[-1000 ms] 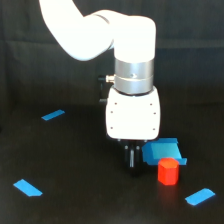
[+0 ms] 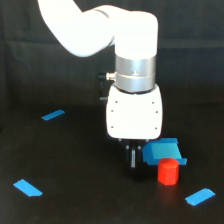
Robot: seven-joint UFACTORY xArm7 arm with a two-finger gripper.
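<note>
A red block [image 2: 168, 172] with a flat top stands on the dark table, right of the gripper. Right behind it lies a blue open box or tray [image 2: 152, 153], its front partly covered by the red block. The white arm comes down from the top, and its dark gripper [image 2: 133, 157] points at the table, to the left of both things and apart from the red block. The fingers are small and dark against the table, so their opening is hard to make out. Nothing clearly shows between them.
Blue tape strips mark the table at back left [image 2: 53, 115], front left [image 2: 27, 188] and front right [image 2: 200, 197]. Bare black table lies to the left and in front. A dark curtain hangs behind.
The arm and gripper have shifted very slightly to the right. The red block and the blue box have stayed in place.
</note>
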